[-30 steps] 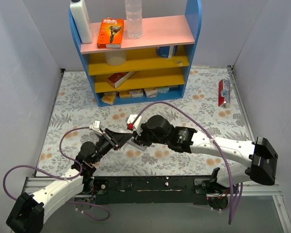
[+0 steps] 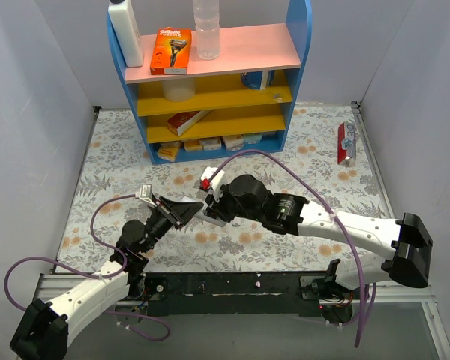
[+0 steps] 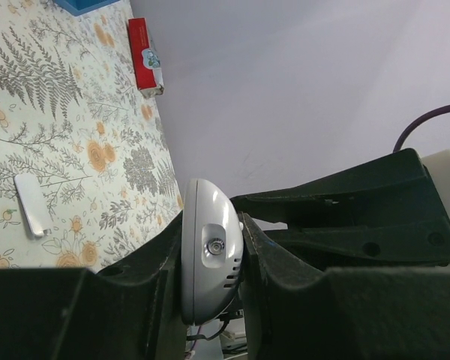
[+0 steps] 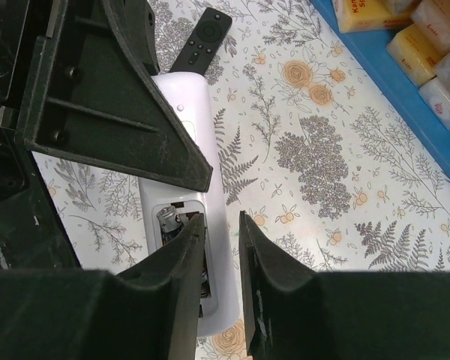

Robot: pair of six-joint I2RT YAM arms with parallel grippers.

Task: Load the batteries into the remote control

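Note:
A white remote with its battery compartment exposed lies in my left gripper (image 2: pixel 186 216), which is shut on it; the left wrist view shows its end (image 3: pixel 210 247) between the fingers. A metal battery (image 4: pixel 167 219) sits inside the compartment. My right gripper is over that compartment, part open, with its fingertips by the battery; whether anything is between them I cannot tell. A white cover (image 3: pixel 33 202) lies on the patterned table.
A dark remote (image 4: pixel 200 37) lies on the table. The shelf unit (image 2: pixel 210 105) stands at the back, a red box (image 2: pixel 346 142) at the right. The table around the arms is mostly clear.
My right arm has shifted slightly to the right and toward the back in the top view. The left arm has moved slightly, its gripper rising a little.

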